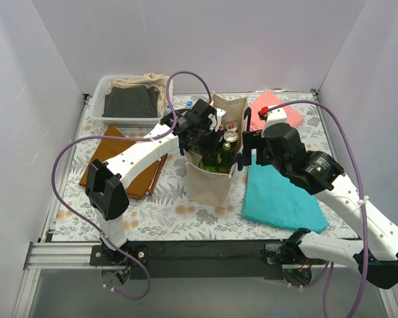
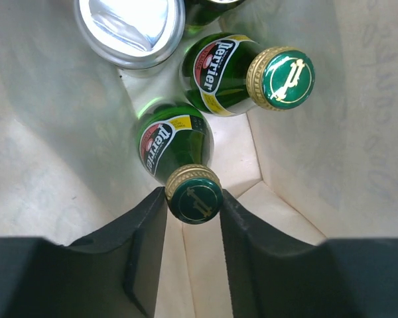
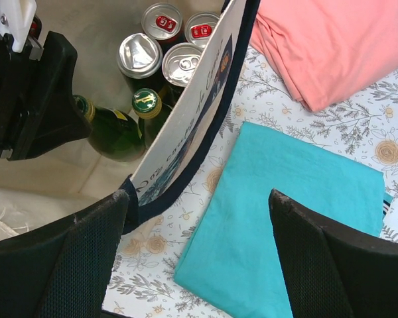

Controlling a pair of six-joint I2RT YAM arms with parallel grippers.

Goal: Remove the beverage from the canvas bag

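Inside the beige canvas bag [image 1: 209, 189] stand two green Perrier bottles and several cans. In the left wrist view, my left gripper has its fingertips on either side of the nearer bottle's green cap [image 2: 195, 200]; whether they press on it I cannot tell. The other bottle [image 2: 232, 76] stands behind it, beside a silver can [image 2: 131, 30]. My right gripper is open at the bag's right side, its fingers wide apart. The bag's dark-trimmed edge [image 3: 186, 169] reaches close to its left finger; the fingers are not closed on it.
A turquoise cloth [image 1: 278, 195] and a pink cloth [image 1: 275, 112] lie right of the bag. To its left are a brown folder [image 1: 123, 162] and, farther back, a white basket [image 1: 129, 122] with cloths. The table's front left is clear.
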